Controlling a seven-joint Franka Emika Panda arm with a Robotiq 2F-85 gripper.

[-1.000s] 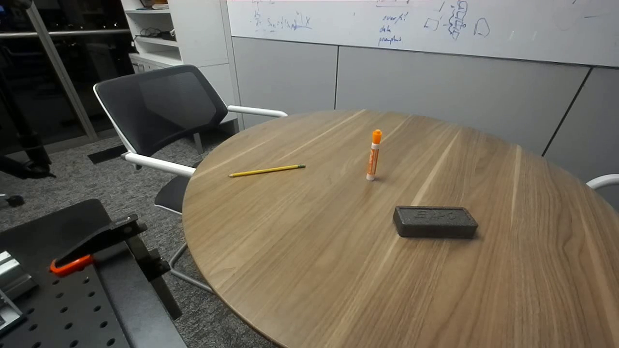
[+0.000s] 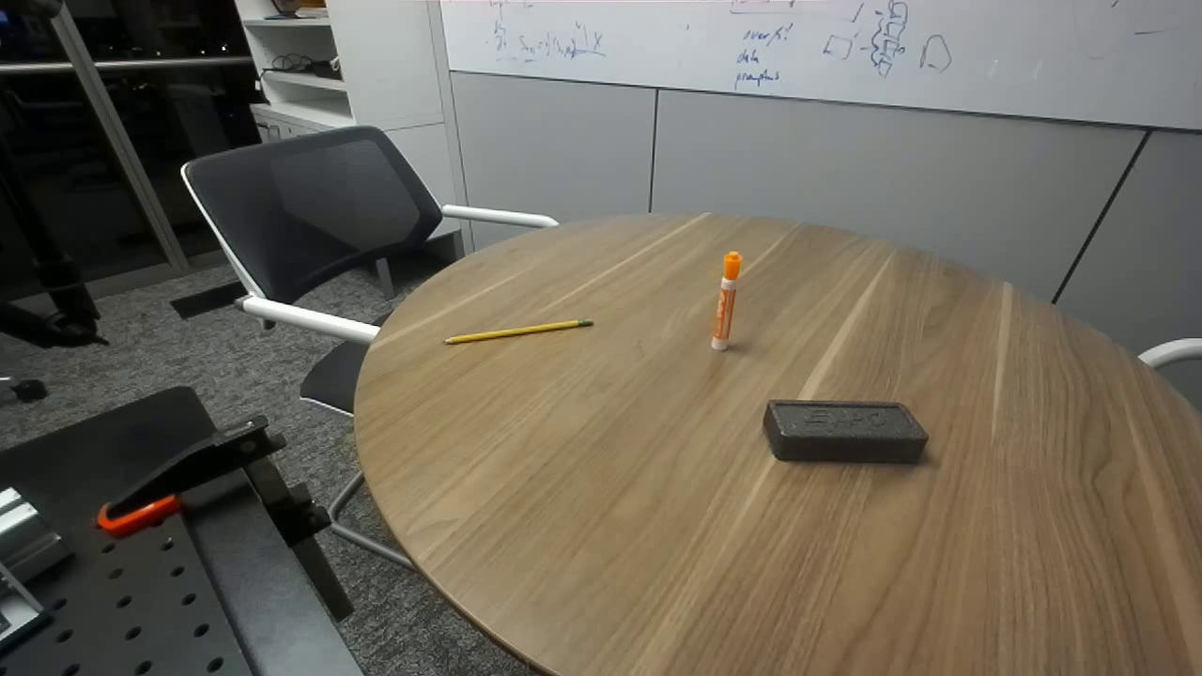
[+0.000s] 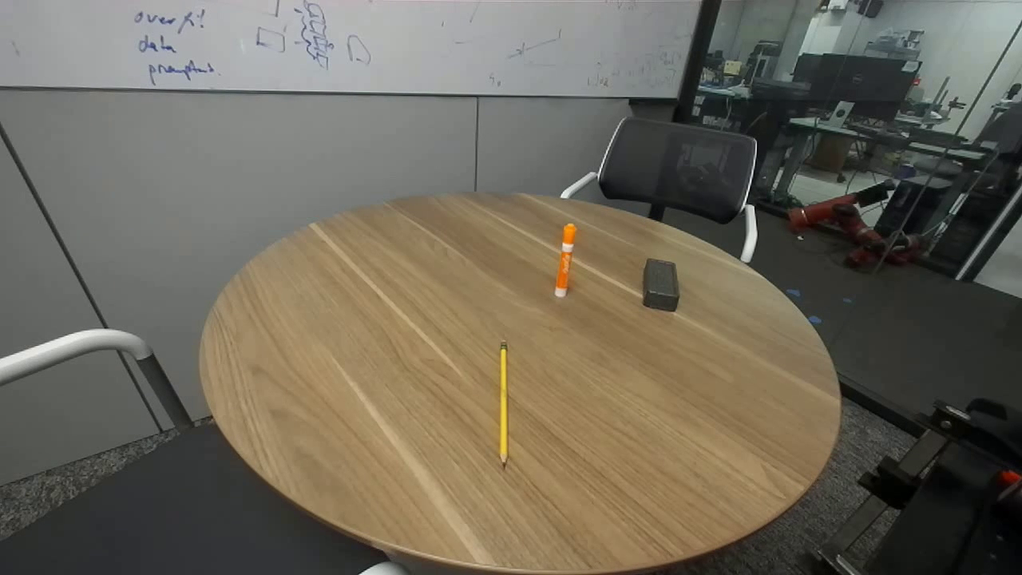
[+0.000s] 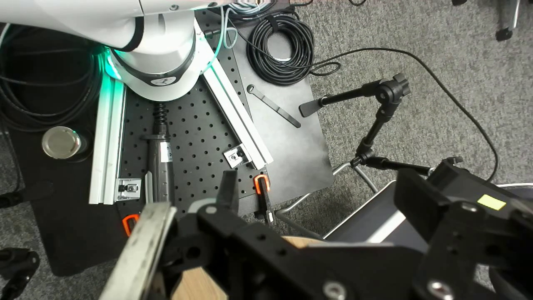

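An orange marker (image 2: 727,302) with a white base stands upright on the round wooden table (image 2: 586,473). To its left in exterior view 1 lies a yellow pencil (image 2: 518,332), flat on the wood. A dark eraser block (image 2: 845,432) rests nearer that camera, to the marker's right; exterior view 2 also shows the eraser (image 3: 661,284) apart from the marker (image 3: 565,260) and the pencil (image 3: 504,402). Only the wrist view shows my gripper. Its dark fingers (image 4: 228,190) are wide apart, open, with nothing held between them.
Below the wrist camera are the robot's base, a perforated black mounting plate (image 4: 192,150), a coiled cable (image 4: 300,65) and a jointed stand (image 4: 382,112). Chairs (image 2: 315,208) border the table. Much of the tabletop is bare.
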